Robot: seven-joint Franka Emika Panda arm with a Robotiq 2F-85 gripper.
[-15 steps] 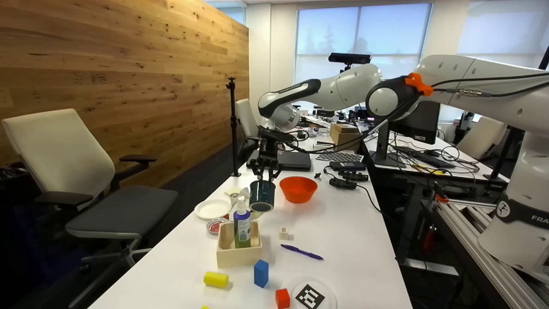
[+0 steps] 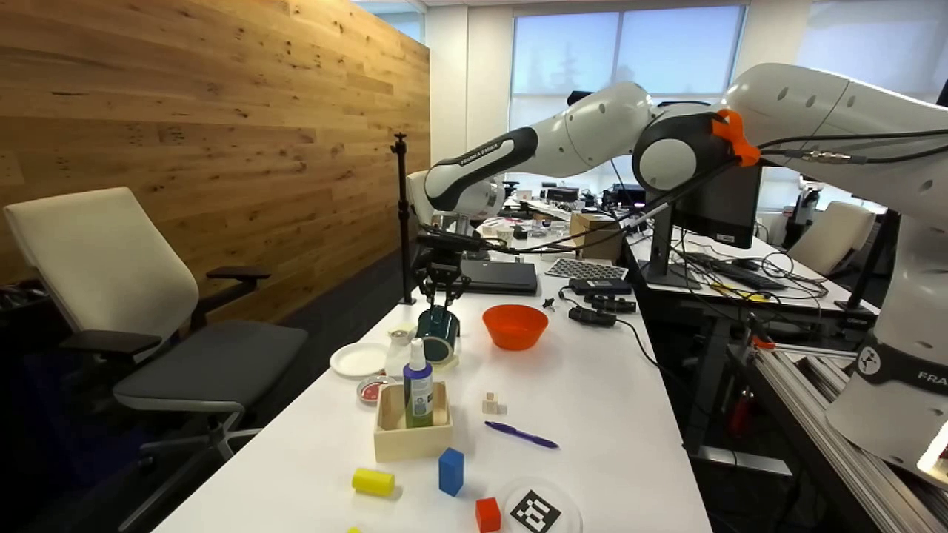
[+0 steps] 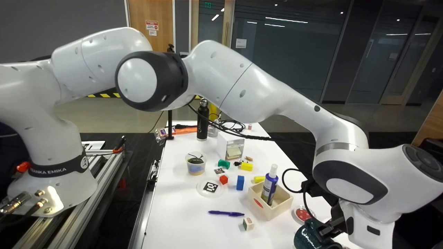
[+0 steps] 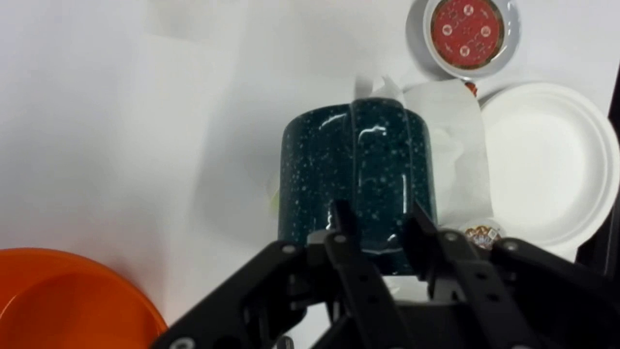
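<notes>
A dark green speckled mug [image 4: 317,168] is held by my gripper, whose fingers are shut on its handle side. In exterior view 1 the mug [image 2: 438,334] is tilted, its base turned toward that camera, close over the far left part of the table. Whether it touches anything beneath cannot be told. Exterior view 2 shows the mug [image 3: 308,234] at the lower right edge, partly cut off. Beside it in the wrist view lie a white plate [image 4: 540,163] and a crumpled white paper [image 4: 459,151]. An orange bowl [image 4: 81,302] sits at the lower left.
A wooden box [image 2: 412,443] with a purple-green spray bottle [image 2: 418,391] standing in it is nearer exterior camera 1. A small dish with a red lid [image 4: 468,32] lies near the plate. A purple pen [image 2: 521,434] and a blue block [image 2: 450,471] rest on the table.
My gripper has carried the mug a little to the left in exterior view 1, away from the orange bowl and toward the plate. The plate has shifted slightly left.
</notes>
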